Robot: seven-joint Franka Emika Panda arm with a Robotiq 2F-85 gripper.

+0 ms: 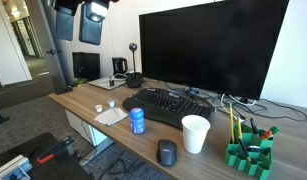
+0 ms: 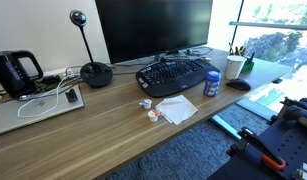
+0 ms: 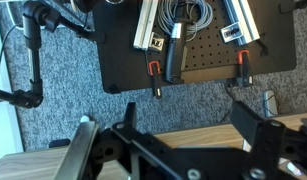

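In the wrist view my gripper is open, its two dark fingers spread wide with nothing between them. Below it show grey carpet and a black mounting plate; the desk's wooden edge lies under the gripper body. On the desk stand a blue can and a white cup. A black mouse lies in front of the cup. To the left, a white napkin lies flat, with small white containers beside it. The gripper is apart from all of these.
A black keyboard lies before the large monitor. A green pen holder with pens stands at the right. A webcam on a stand and a dark kettle are farther back. The left desk surface is largely clear.
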